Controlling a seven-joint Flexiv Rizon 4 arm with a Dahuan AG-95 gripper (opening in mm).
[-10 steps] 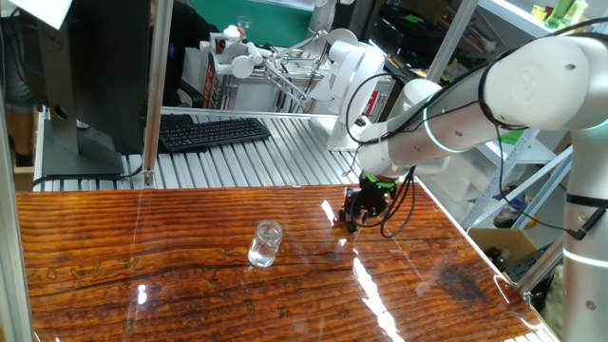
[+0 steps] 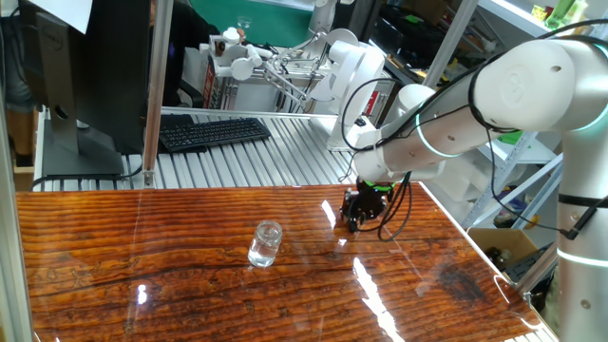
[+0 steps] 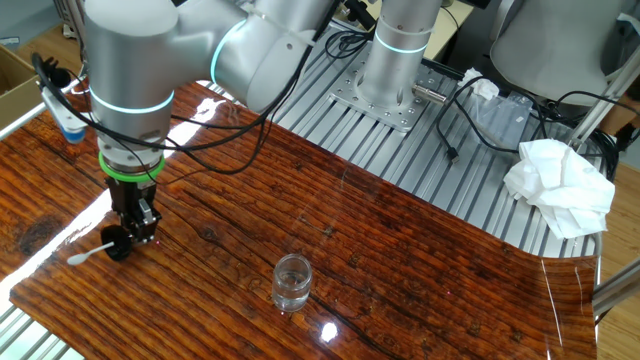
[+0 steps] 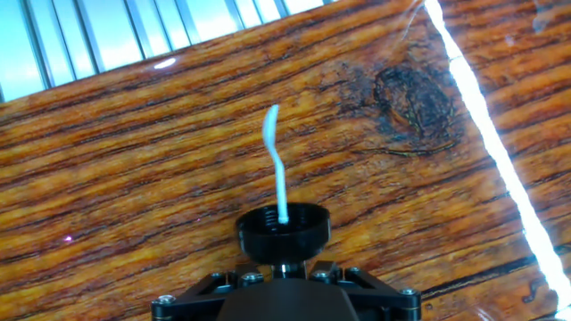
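Observation:
My gripper is low over the table, shut on the short metallic stem of a round black cap [image 4: 284, 239]. The cap's threaded hollow faces away from the fingers, and a thin white stick [image 4: 280, 183] with a flattened, bent tip comes out of it. In exterior view 2 the black cap [image 3: 117, 243] sits below the wrist and the white stick [image 3: 90, 254] points left. Whether the stick touches the table is unclear. A clear glass jar [image 2: 265, 244], with what looks like clear liquid inside, stands upright on the table, well apart from the gripper.
The glossy wooden table [image 3: 420, 260] is mostly bare around the jar. Crumpled white paper [image 3: 560, 187] lies on the metal slats beyond its edge. A keyboard [image 2: 215, 134] and monitor stand behind the table. Loose black cables hang beside the wrist.
The arm's upper links and hanging cables have shifted slightly to the left, and the gripper has moved only a little. The jar has stayed put.

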